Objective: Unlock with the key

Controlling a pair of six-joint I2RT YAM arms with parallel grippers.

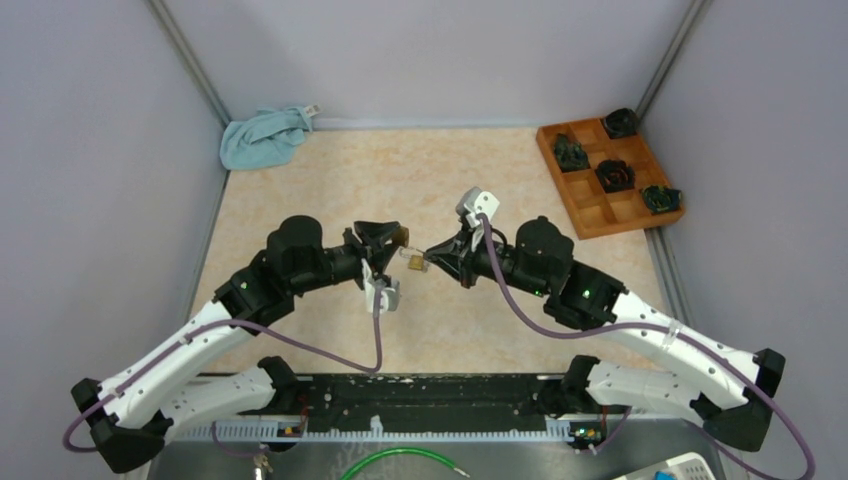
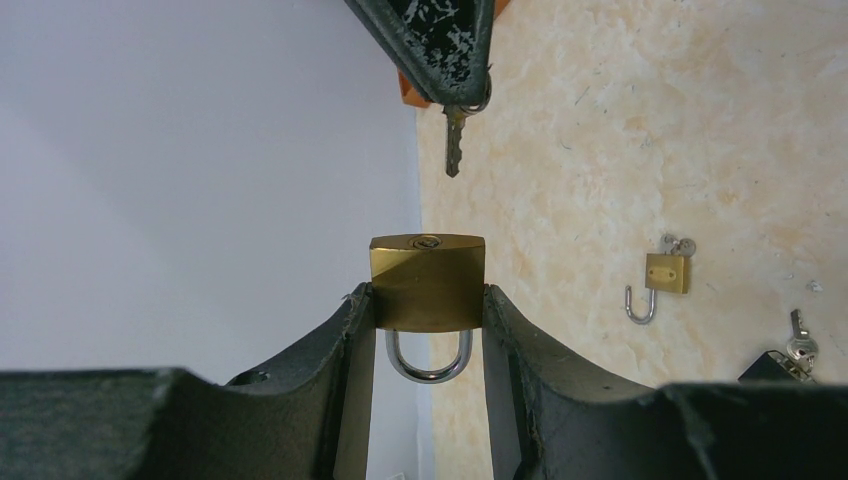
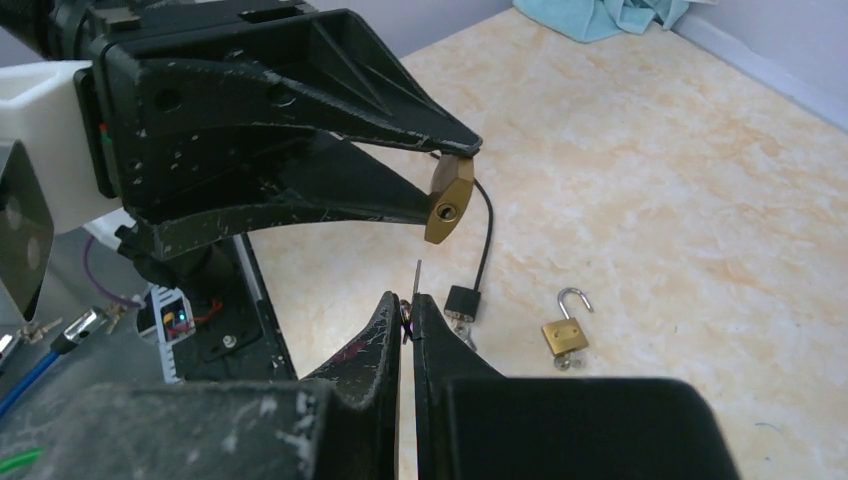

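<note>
A brass padlock [image 2: 428, 285] is clamped between the fingertips of my left gripper [image 1: 401, 237], its keyhole face toward the right arm and its shackle seated in the body. In the right wrist view that padlock's keyhole [image 3: 446, 212] faces the camera, up and right of the key. My right gripper is shut on a thin key [image 2: 455, 140], whose blade sticks out past the fingertips. Key and keyhole stand a short gap apart in both wrist views.
A second brass padlock [image 3: 566, 337] lies on the table with its shackle open. Near it is a black lock [image 3: 462, 303] with a cable and keys. A blue cloth [image 1: 265, 138] and a wooden compartment tray [image 1: 590, 214] occupy the back corners.
</note>
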